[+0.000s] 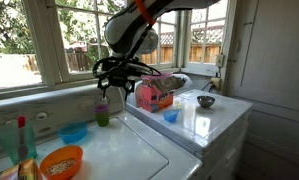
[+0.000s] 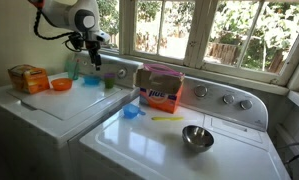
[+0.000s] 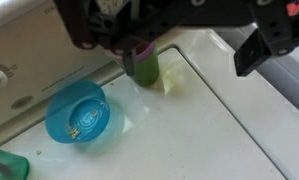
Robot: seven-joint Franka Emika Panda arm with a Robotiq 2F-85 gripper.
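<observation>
My gripper (image 1: 116,92) hangs open above the back of the left machine, over and a little right of a green cup with a purple top (image 1: 102,116). From the wrist, the open fingers frame white surface, and the green cup with the purple top sits at the left finger. One finger (image 3: 144,65) partly covers the green cup (image 3: 174,77). Beside it lies a blue bowl (image 3: 86,112) with small bits inside. An orange bowl (image 1: 62,162) stands nearer the front of the same machine.
On the right machine are a pink and orange box (image 2: 161,88), a small blue cup (image 2: 131,111), a yellow object (image 2: 167,119) and a metal bowl (image 2: 197,139). A green bottle (image 1: 27,138) stands far left. The left machine's top is clear toward its right front.
</observation>
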